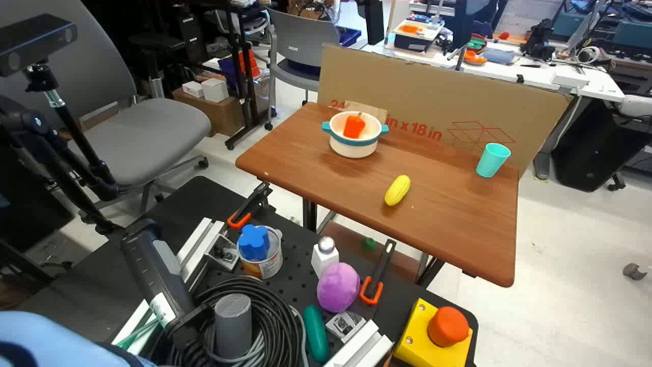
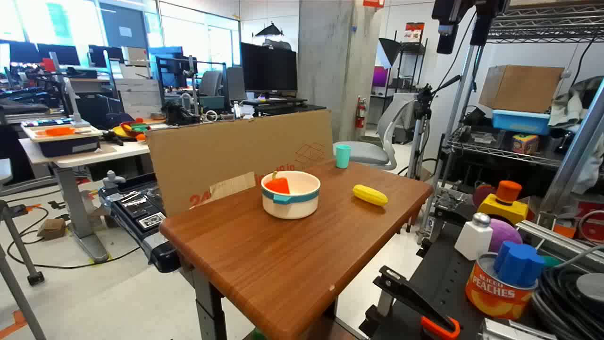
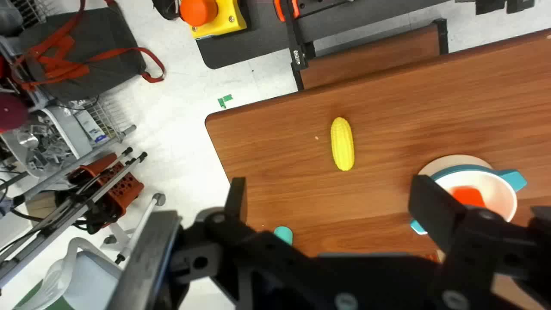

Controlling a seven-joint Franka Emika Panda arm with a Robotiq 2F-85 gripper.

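Note:
High over the brown table (image 3: 289,150), my gripper is open, its two black fingers wide apart with nothing between them. A yellow corn cob (image 3: 342,144) lies on the bare wood, beyond the fingertips in the wrist view. The white pot with teal handles (image 1: 353,149) holds an orange-red pepper (image 1: 354,126); in the wrist view one finger covers part of the pot. A teal cup (image 1: 492,160) stands upright near the table's far right corner, mostly hidden by the gripper in the wrist view. In exterior view 2 the gripper (image 2: 463,42) shows at the top edge.
A cardboard panel (image 1: 422,92) stands along the table's back edge. Beside the front edge is a black cart (image 1: 293,287) carrying cables, a can (image 2: 501,286), a purple ball (image 1: 338,287) and a yellow box with a red button (image 1: 449,327). Much of the tabletop is clear.

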